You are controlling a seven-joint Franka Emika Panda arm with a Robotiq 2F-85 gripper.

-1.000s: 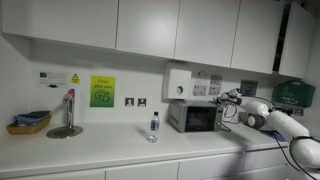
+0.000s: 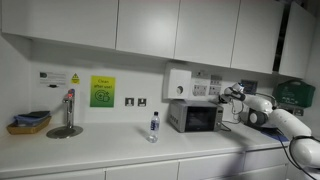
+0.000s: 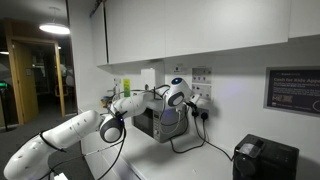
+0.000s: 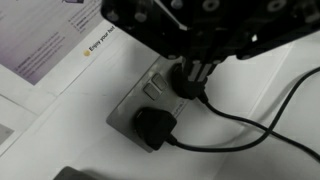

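Note:
My gripper is shut, its fingertips close in front of a wall socket plate point(image 4: 131, 114) in the wrist view. Nothing shows between the fingers. One black plug point(image 4: 154, 126) sits in the lower end of the plate; another plug point(image 4: 187, 82) is partly hidden behind the fingers. Whether the fingers touch that plug or a switch point(image 4: 152, 90), I cannot tell. In exterior view 2 the arm reaches along the wall toward the sockets point(image 3: 204, 102), with the gripper point(image 3: 191, 103) beside them.
A microwave point(image 2: 196, 116) stands on the counter under the sockets. Black cables point(image 4: 240, 148) hang from the plugs. Farther left are a water bottle point(image 2: 154, 127) and a tap point(image 2: 68, 112). A black appliance point(image 3: 265, 159) stands at the right in exterior view 2. Wall cupboards point(image 2: 146, 25) hang overhead.
The arm's wrist end has risen slightly near the sockets. The microwave, bottle and other counter items have stayed in place.

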